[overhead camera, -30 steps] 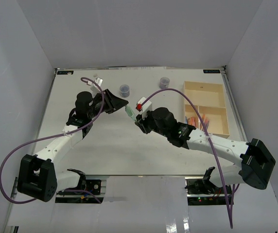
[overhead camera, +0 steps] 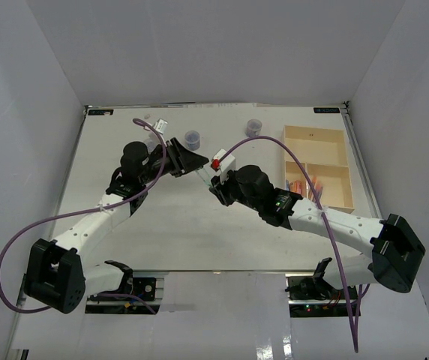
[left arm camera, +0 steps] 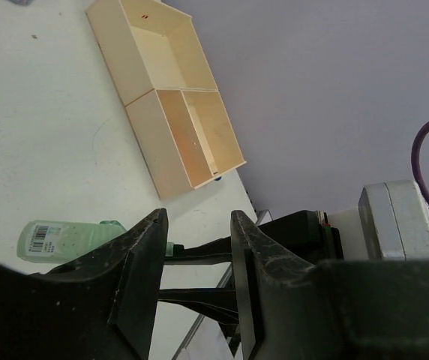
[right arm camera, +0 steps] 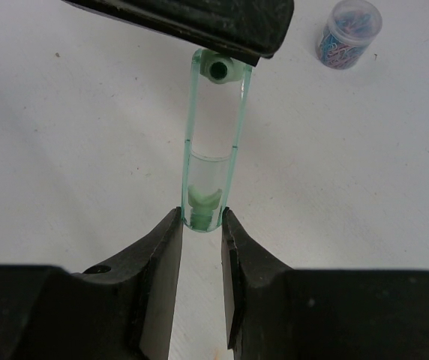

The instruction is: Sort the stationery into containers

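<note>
A translucent green bottle-like item (left arm camera: 64,241) with a barcode label is held between the two arms over the middle of the table. In the right wrist view my right gripper is shut on its near end, and it stands out from the fingertips toward the left gripper. My left gripper is at the far end, its fingers part open; whether they touch the item is unclear. In the top view it shows as a pale piece (overhead camera: 205,177) between the grippers.
A compartmented wooden box (overhead camera: 314,142) holding pens in its lower part stands at the right. A cup of paper clips (right arm camera: 342,45) and other small cups (overhead camera: 192,139) stand at the back. The front middle of the table is clear.
The left gripper has moved slightly right, over the upper end of the green item. The right arm is almost unchanged.
</note>
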